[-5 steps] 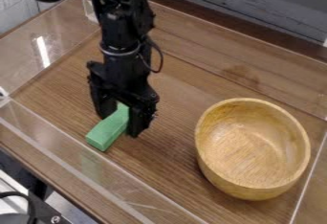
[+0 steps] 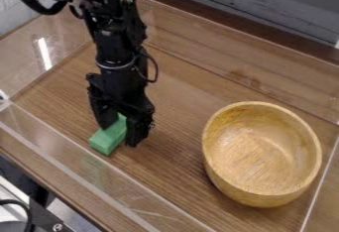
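Observation:
A green block (image 2: 109, 137) lies on the wooden table near its front left. My black gripper (image 2: 123, 124) is low over it, its fingers around the block's upper part, which they partly hide. Whether the fingers touch or close on the block is not clear.
A large empty wooden bowl (image 2: 261, 155) takes up the right side of the table (image 2: 199, 77). The middle and back of the table are clear. A clear edge strip runs along the front left, with cables beyond it.
My gripper has shifted a little to the left, further over the green block, and its fingers look closer together. The bowl has not moved.

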